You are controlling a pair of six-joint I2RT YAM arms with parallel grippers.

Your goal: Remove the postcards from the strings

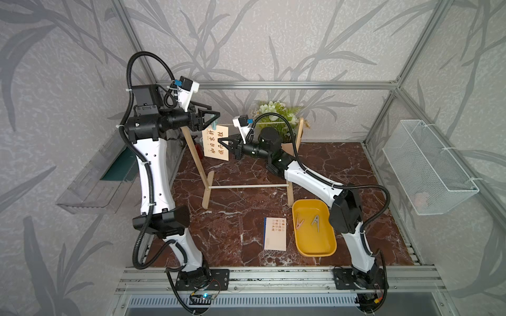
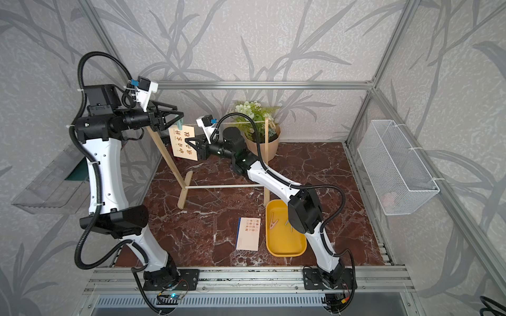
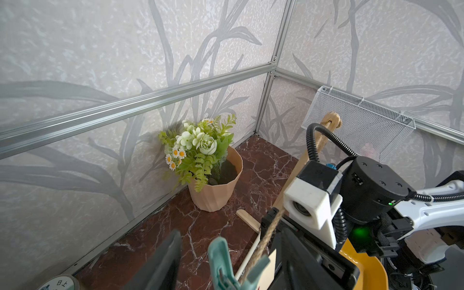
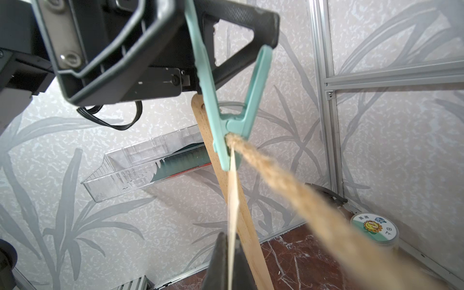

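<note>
A postcard [image 1: 215,143] with brown characters hangs at the left end of the string [image 4: 290,186]. A mint clothespin [image 4: 236,126] still pinches it there. My left gripper is open around the clothespin, its fingers [image 3: 162,263] standing apart on either side in the left wrist view. Lower down, my right gripper is shut on the thin card, which runs edge-on between its fingers in the right wrist view. A second postcard [image 1: 275,233] lies flat on the table, left of the yellow tray [image 1: 314,251].
The tray holds a pink clothespin [image 1: 299,224] and a grey-blue one [image 1: 315,221]. Wooden posts [image 1: 195,158] of the string rack stand around the arms. Behind is a potted plant [image 3: 216,188]; a clear wall bin [image 4: 145,166] hangs left, a white mesh basket [image 1: 429,168] right.
</note>
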